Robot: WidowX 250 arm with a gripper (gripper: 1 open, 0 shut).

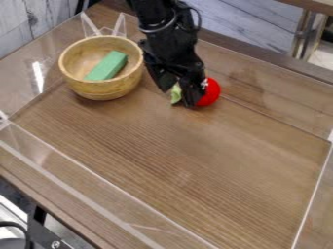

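Note:
My black gripper point(184, 86) hangs over the wooden table at upper middle, open, its fingers low around the pale green stem of a red object point(176, 95). Its red round body point(208, 90) lies just right of the stem, partly behind the fingers. Whether the fingers touch the red object I cannot tell.
A wooden bowl point(84, 88) with a green block point(107, 65) in it stands at upper left, close to the arm. The front and right of the table point(196, 175) are clear. A wooden ledge runs along the top right edge.

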